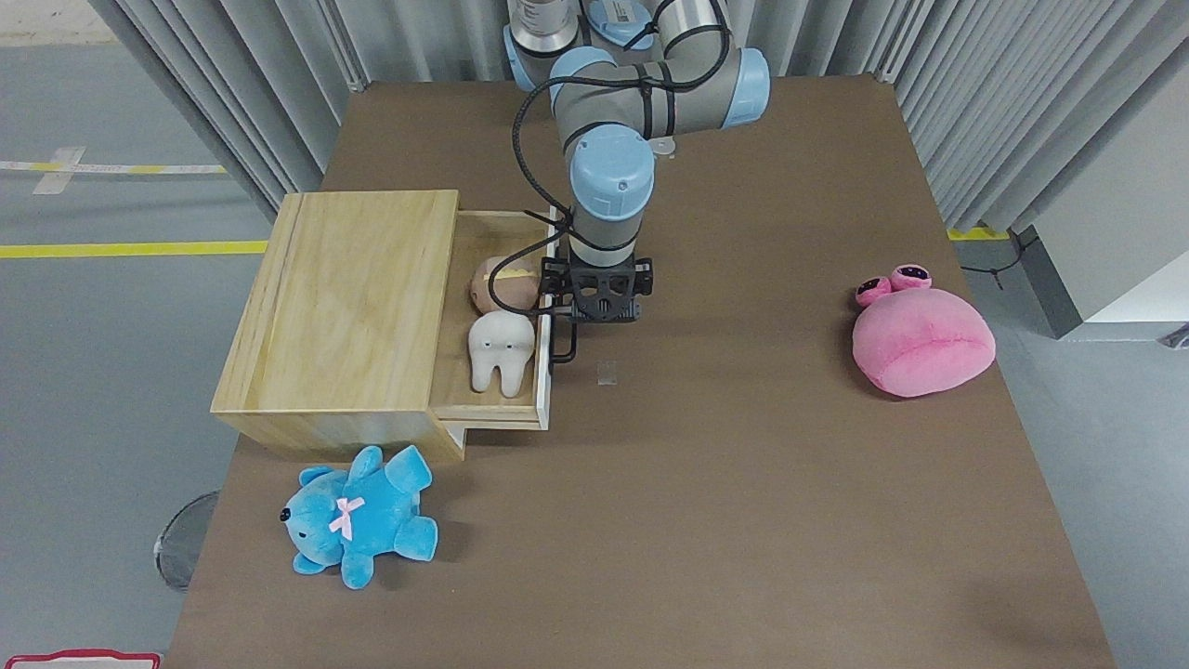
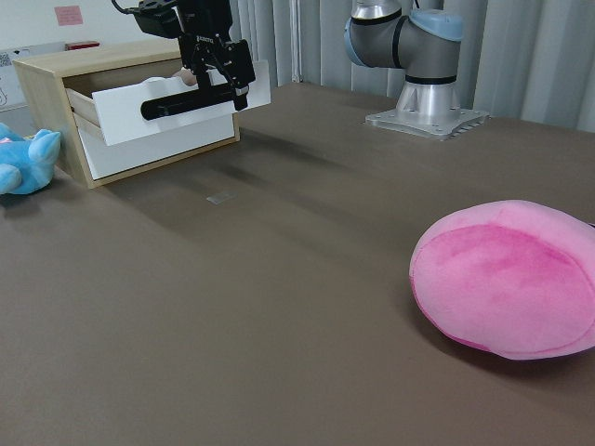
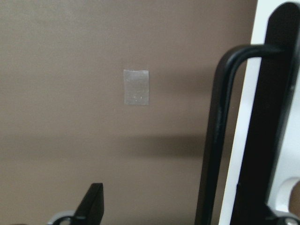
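A wooden drawer box (image 1: 332,301) has its white-fronted drawer (image 2: 130,116) pulled out, holding a white tooth plush (image 1: 502,347) and a tan round plush (image 1: 503,281). My gripper (image 1: 591,292) hovers right at the drawer's front, by its black handle (image 3: 215,131). In the wrist view one black finger tip (image 3: 91,206) shows low at left, with the handle to the right. Whether the fingers are open or shut on anything is hard to tell.
A blue bear (image 1: 362,518) lies in front of the box. A pink plush (image 1: 922,340) sits at the right. The brown table (image 1: 780,524) is clear in its middle and front.
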